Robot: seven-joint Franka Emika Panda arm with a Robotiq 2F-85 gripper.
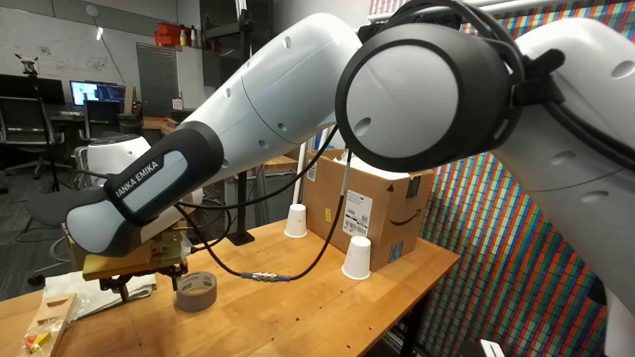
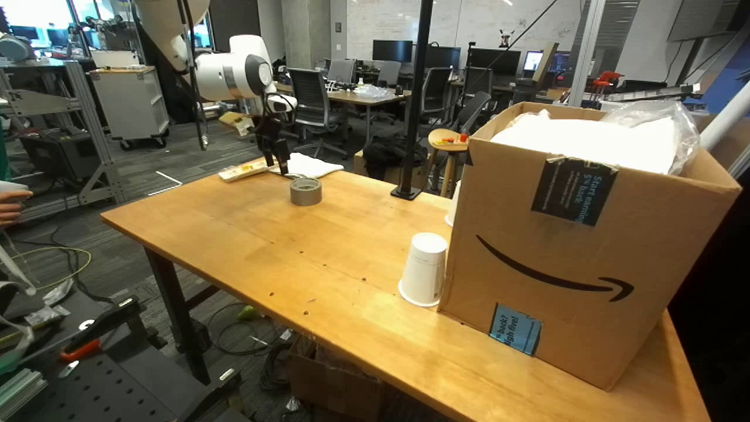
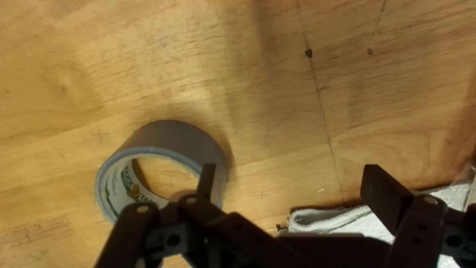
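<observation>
My gripper stands open in the wrist view, its two dark fingers wide apart with only bare table and cloth edge visible between them. A grey roll of duct tape (image 3: 189,138) lies flat on the table, partly covered by the left-hand finger. Under the other finger's side is a folded white cloth (image 3: 339,221), its far part hidden by the gripper. In exterior view 1 the gripper (image 1: 149,285) is low over the cloth (image 1: 89,291), left of the tape roll (image 1: 196,300). Exterior view 2 shows the gripper (image 2: 276,160) behind the tape (image 2: 306,200).
A wooden piece (image 1: 50,318) in clear wrap lies at the table's left end. Two upside-down white cup stacks (image 1: 357,259) (image 1: 295,221) stand beside a large open cardboard box (image 1: 324,193). A black post (image 2: 408,184) rises at one edge. The middle of the table (image 2: 232,225) is clear.
</observation>
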